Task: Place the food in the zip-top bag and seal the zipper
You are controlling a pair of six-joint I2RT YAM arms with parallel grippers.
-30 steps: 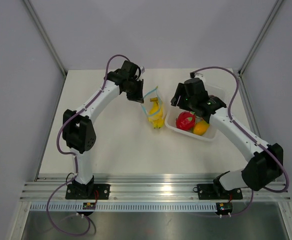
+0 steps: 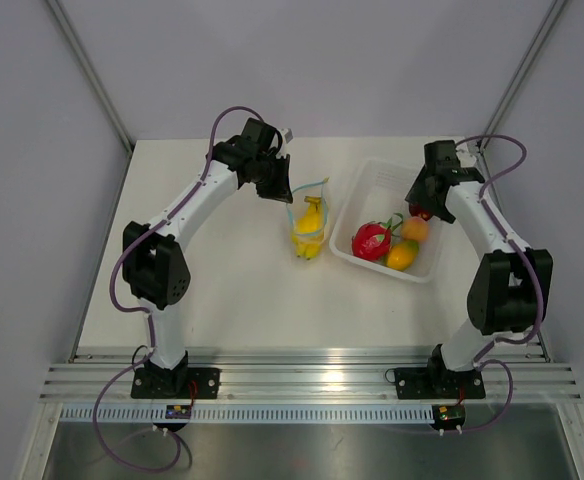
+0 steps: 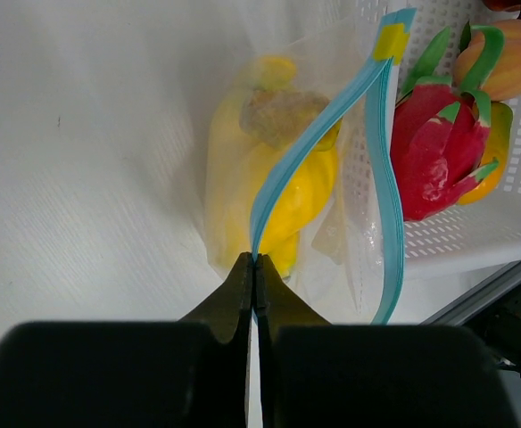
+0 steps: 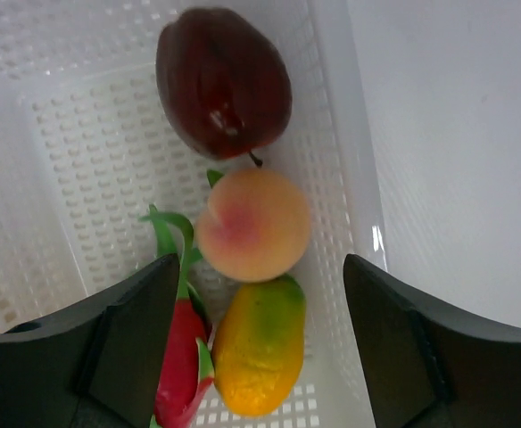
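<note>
A clear zip top bag with a blue zipper rim (image 3: 281,182) stands with its mouth spread, yellow food (image 3: 301,201), bananas among it, inside. My left gripper is shut on the near part of that rim. Over the far right of the white basket (image 2: 367,178), my right gripper is open, nothing between its fingers. Below it in the right wrist view lie a dark red fruit (image 4: 223,85), a peach (image 4: 254,225) and a yellow-green mango (image 4: 262,348). A red dragon fruit (image 2: 371,241) rests beside them.
The basket's left wall (image 2: 339,215) stands close to the right of the bag. Bare white table (image 2: 202,290) spreads out on the left and in front. The basket's back left part is empty.
From above the basket's left edge, my right gripper has swung right to its far right side. The left gripper and the bag's mouth have shifted slightly right.
</note>
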